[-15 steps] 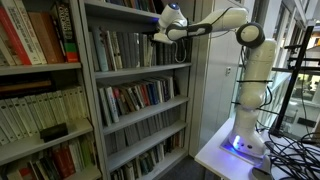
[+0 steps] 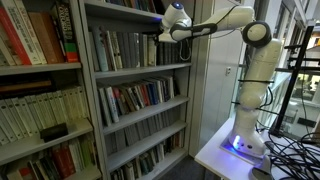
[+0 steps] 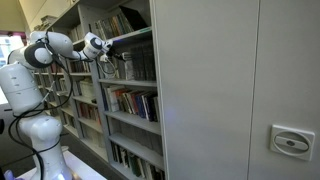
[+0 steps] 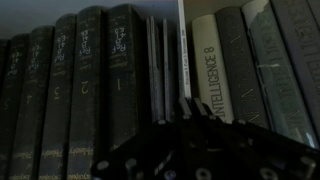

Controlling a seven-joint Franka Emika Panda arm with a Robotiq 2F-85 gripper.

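Note:
A thin white book [image 4: 183,58] stands upright in a row of dark volumes in the wrist view, its narrow spine bearing small print. My gripper reaches in from the bottom of that view, shut on the lower part of this spine. The dark fingers blend into shadow, so their exact contact is hard to see. In the first exterior view the gripper [image 2: 160,38] is up at a high shelf of the bookcase. From the second exterior view the gripper [image 3: 106,50] also appears against the upper books, too small for detail.
Left of the white book are thin dark booklets [image 4: 157,65] and thick numbered black volumes [image 4: 123,75]; a pale "Intelligence 8" book [image 4: 211,66] stands close on its right. A shelf board [image 2: 140,72] runs below. A white table [image 2: 222,158] supports the arm's base.
The wrist and gripper have shifted slightly to the right in the first exterior view, a little away from the shelf. The arm base and the other books look unchanged.

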